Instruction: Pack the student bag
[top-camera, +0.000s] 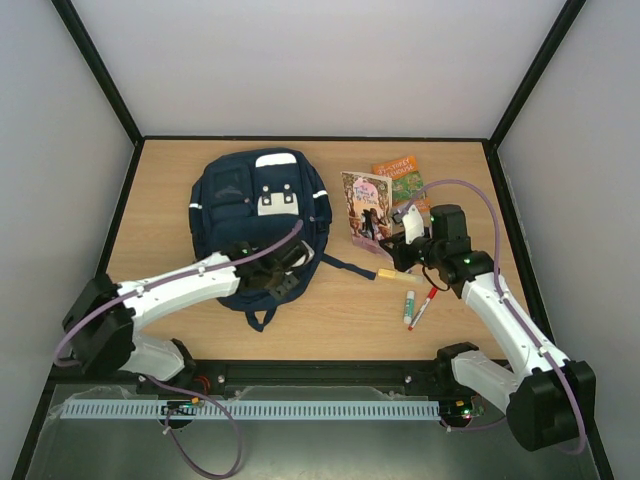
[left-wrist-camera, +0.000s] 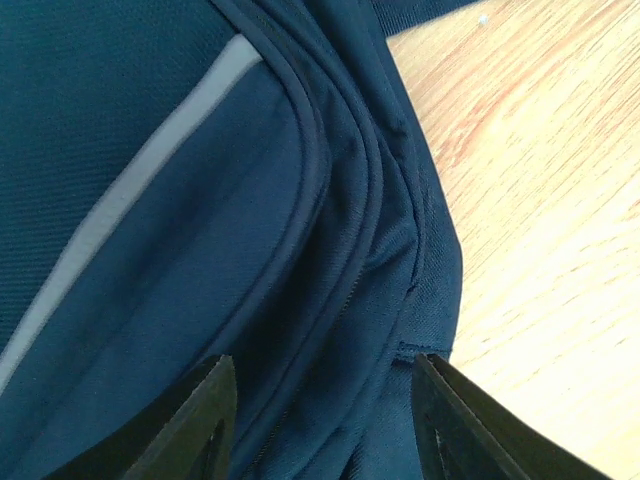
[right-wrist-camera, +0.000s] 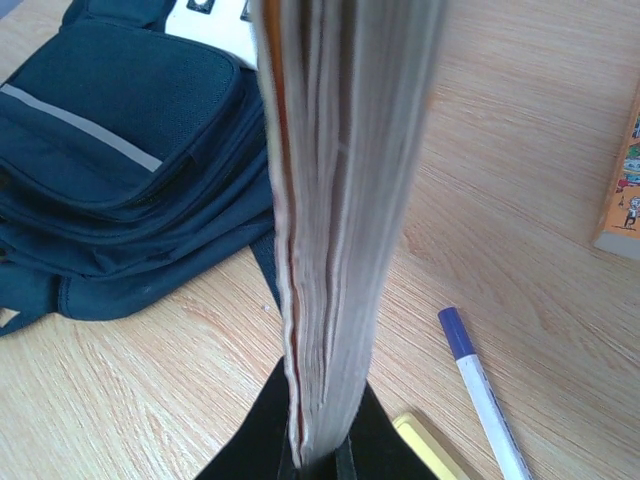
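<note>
The dark blue bag (top-camera: 225, 200) lies on the left half of the table. Over its lower right part hangs my left gripper (top-camera: 284, 292); in the left wrist view its fingers (left-wrist-camera: 210, 430) stand apart above the folds of the bag (left-wrist-camera: 230, 260), with nothing held between them. My right gripper (top-camera: 388, 250) is shut on the lower edge of a picture book (top-camera: 368, 205), holding it upright above the table. In the right wrist view the book's page edges (right-wrist-camera: 335, 220) fill the middle and hide what is behind.
An orange-and-green book (top-camera: 402, 178) lies behind the held one. Beneath and in front of the right gripper are a yellow stick (top-camera: 399, 276), a glue stick (top-camera: 409, 306), a red marker (top-camera: 423, 308) and a blue-capped marker (right-wrist-camera: 483, 390). The table's front middle is clear.
</note>
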